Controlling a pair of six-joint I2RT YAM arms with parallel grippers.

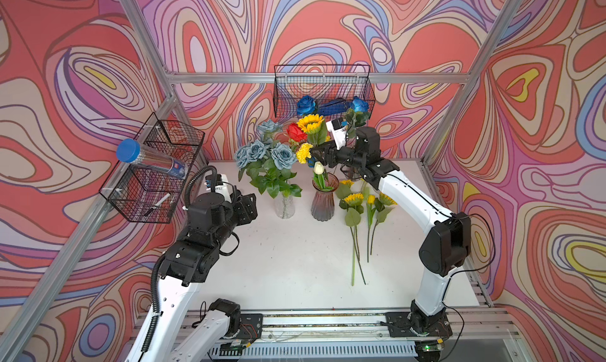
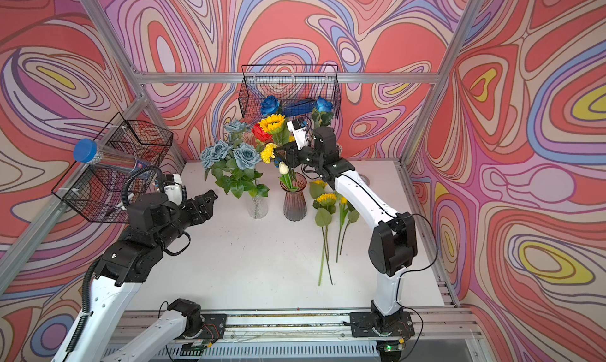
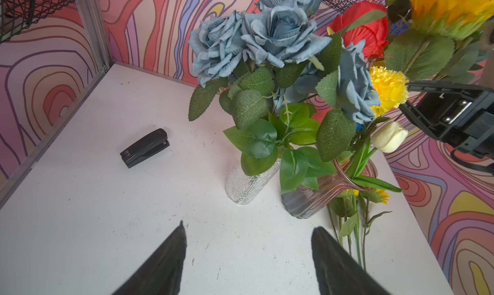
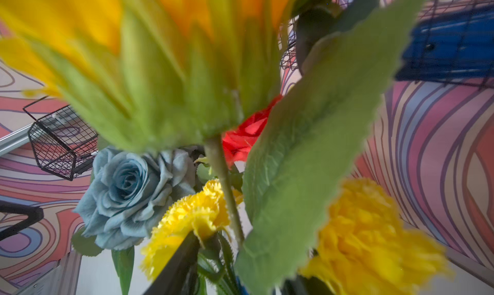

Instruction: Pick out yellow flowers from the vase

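Note:
The sunflower (image 1: 310,123) rises highest from the ribbed dark vase (image 1: 322,204). Beside its stem (image 4: 226,202) are a yellow carnation (image 4: 190,217) and a second yellow carnation (image 4: 378,238). My right gripper (image 1: 318,153) is up among these stems, below the sunflower's head. Its fingers (image 4: 177,269) stand apart, with the sunflower stem and carnation greenery running down between them; a big leaf (image 4: 308,156) partly hides one finger, and no grip shows. At the table's left, my left gripper is open and empty. Several yellow flowers (image 1: 353,199) lie on the table right of the vase.
A white tulip (image 1: 318,169) and a red rose (image 1: 294,132) stand close to the yellow flowers. Blue-grey roses (image 1: 257,150) fill the clear vase (image 1: 284,205) on the left. A stapler (image 3: 145,146) lies at the left. The table's front middle is bare.

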